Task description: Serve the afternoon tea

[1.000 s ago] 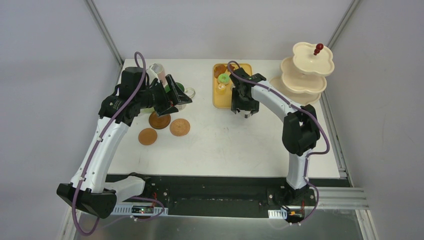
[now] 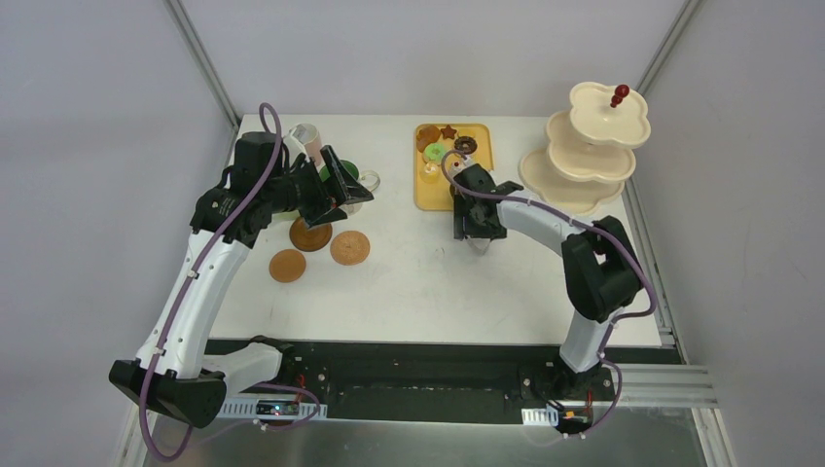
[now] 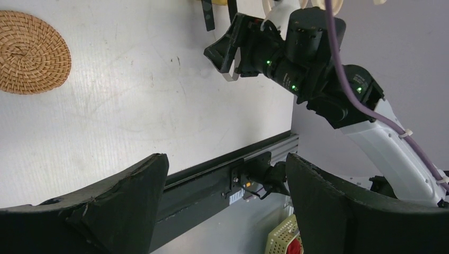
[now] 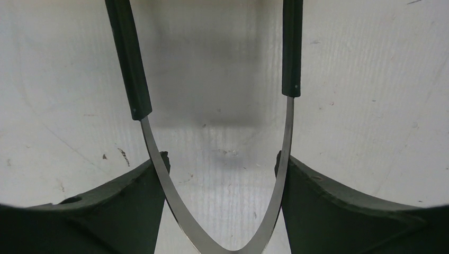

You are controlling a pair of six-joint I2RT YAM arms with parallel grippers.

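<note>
My right gripper is shut on a pair of tongs [image 4: 177, 203], a bent metal band with two dark arms. These arms stand apart and run out of the top of the right wrist view, so their ends are hidden. From above, the right gripper [image 2: 475, 233] is at the front right corner of a yellow tray [image 2: 422, 195]. On this tray lie a brown pastry [image 2: 428, 136], a green ring [image 2: 435, 153], a dark ring donut [image 2: 465, 144] and others. A cream three-tier stand [image 2: 584, 161] is at the right. My left gripper is open and empty.
At the left of the table, woven coasters [image 2: 350, 247] lie before a pink-white cup [image 2: 306, 138] and a glass cup handle [image 2: 370, 181]. The left arm partly covers this cluster. The front middle of the table is bare.
The right arm has shifted slightly right and forward, tongs still in its gripper, uncovering the dark donut and a star-shaped piece on the tray. My left arm stays still.
</note>
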